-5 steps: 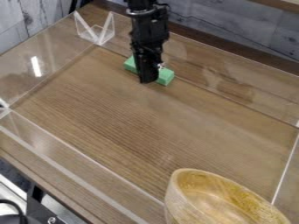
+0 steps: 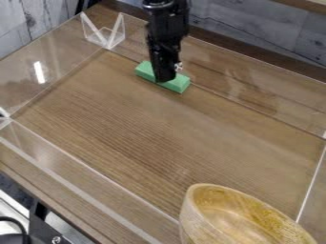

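My dark gripper (image 2: 167, 71) reaches down from the top of the camera view onto a green block (image 2: 180, 84), which lies flat on the wooden table (image 2: 152, 143). The fingertips are at the middle of the block, over its upper part. Whether they are shut on it or standing around it is hard to make out.
A yellow bowl (image 2: 230, 219) sits at the bottom right. A clear plastic piece (image 2: 105, 29) stands at the upper left. Black cables lie beyond the table's edge at the lower left. The middle of the table is clear.
Since a second ago my gripper has moved up and back from nearer the front, and more of the green block shows in front of it.
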